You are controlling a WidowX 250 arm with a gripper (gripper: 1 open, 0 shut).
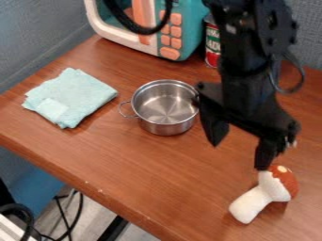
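My black gripper (239, 136) hangs over the right side of the wooden table, its two fingers spread open with nothing seen between them. Just below its right finger lies a toy mushroom (265, 195) with a red spotted cap and white stem, on its side. A steel pot (164, 110) with side handles stands left of the gripper, partly behind it.
A folded light blue cloth (70, 97) lies at the left. At the back stand a toy microwave (178, 28) and a red can (213, 50). The front-left and middle of the table (120, 169) are clear; cables hang beyond the left edge.
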